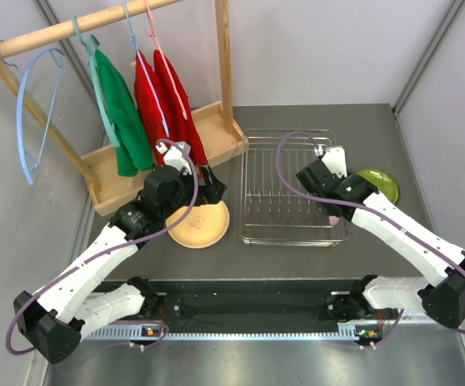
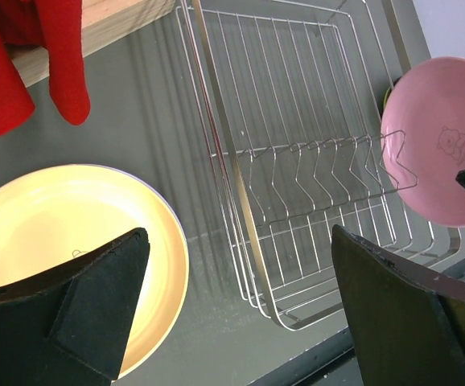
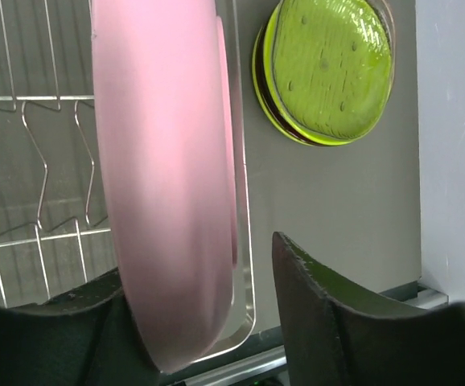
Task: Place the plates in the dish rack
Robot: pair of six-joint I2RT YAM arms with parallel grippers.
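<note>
A pink plate [image 3: 164, 161] stands on edge at the right end of the wire dish rack [image 2: 240, 173]. My right gripper [image 1: 329, 211] is around its near part; in the right wrist view, one finger touches or nearly touches the plate and the other finger [image 3: 313, 297] stands clear of it. A thin pink edge [image 3: 227, 137] shows behind; whether it is a second plate I cannot tell. The yellow plate [image 1: 200, 226] lies flat left of the rack. Above the gap between them, my left gripper hangs open and empty.
Green dishes [image 3: 329, 72] sit stacked right of the rack, near the wall. At the back left, a wooden clothes stand [image 1: 104, 169] holds red clothes [image 1: 164, 104] and a green garment [image 1: 116, 108]. Most rack slots are bare.
</note>
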